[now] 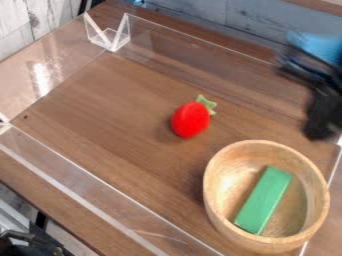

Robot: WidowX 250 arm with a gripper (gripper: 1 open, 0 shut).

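Note:
A red strawberry (190, 120) with green leaves lies in the middle of the wooden tray floor. A wooden bowl (219, 172) at the bottom right holds a green block (265, 200). My gripper (310, 105) is a dark, blurred shape at the right edge, above and behind the bowl, partly out of frame; its fingers are too blurred to tell how they stand.
Clear plastic walls (104, 225) border the wooden surface (107, 130), with a clear holder (110, 32) at the back left corner. The left part of the surface is clear.

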